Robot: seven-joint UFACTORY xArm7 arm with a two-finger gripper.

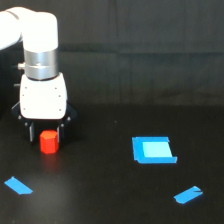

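Note:
A small red block (49, 142) is at the left, low between the dark fingers of my gripper (46, 131). The white arm comes down from the upper left, so the gripper points straight down over the block. One dark finger (31, 131) shows to the block's left and another (61, 131) to its right. The black fingers blend into the black background, so whether they touch the block is unclear, as is whether it rests on the table.
A blue taped square (138, 150) with a pale centre (157, 149) lies right of the middle. Short blue tape strips mark the table at front left (18, 186) and front right (188, 195). Between the block and the square, the black surface is bare.

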